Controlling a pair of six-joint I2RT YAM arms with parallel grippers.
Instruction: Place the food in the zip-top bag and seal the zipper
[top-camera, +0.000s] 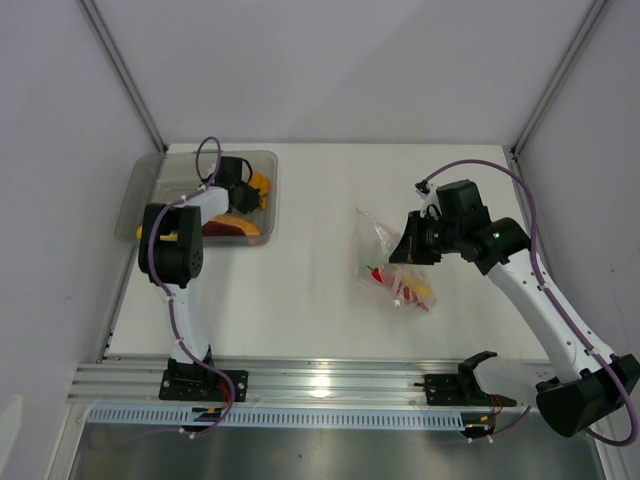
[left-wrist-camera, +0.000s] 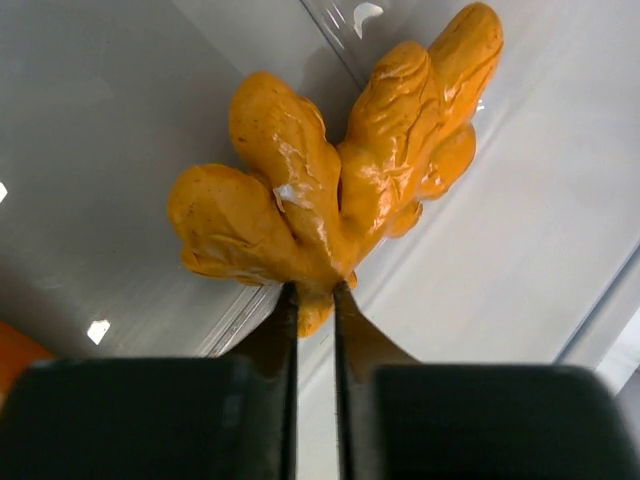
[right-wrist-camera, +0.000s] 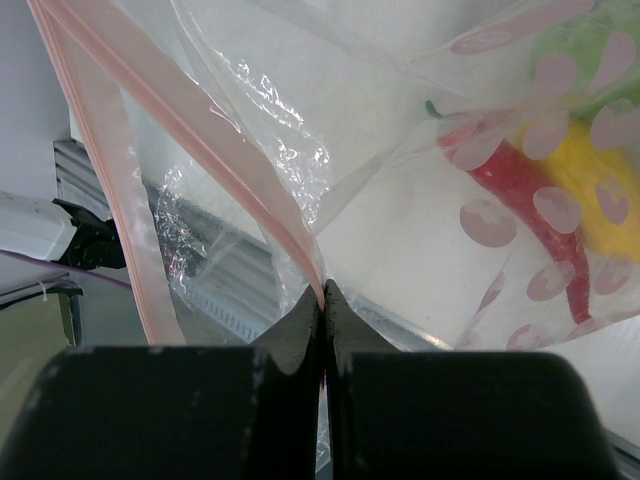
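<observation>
My left gripper is low in the grey bin (top-camera: 260, 232), its fingertips close together at the narrow lower end of an orange ginger-like food piece (left-wrist-camera: 385, 160); whether they grip it is unclear. My right gripper is shut at the pink zipper edge (right-wrist-camera: 230, 165) of the clear bag (top-camera: 370, 250). Through the plastic show a red pepper (right-wrist-camera: 515, 200), a yellow food (right-wrist-camera: 590, 175) and a green one (right-wrist-camera: 590, 55).
Another elongated orange food piece (top-camera: 228, 225) lies along the bin's near side. The white table (top-camera: 310, 280) is clear between the bin and the bag.
</observation>
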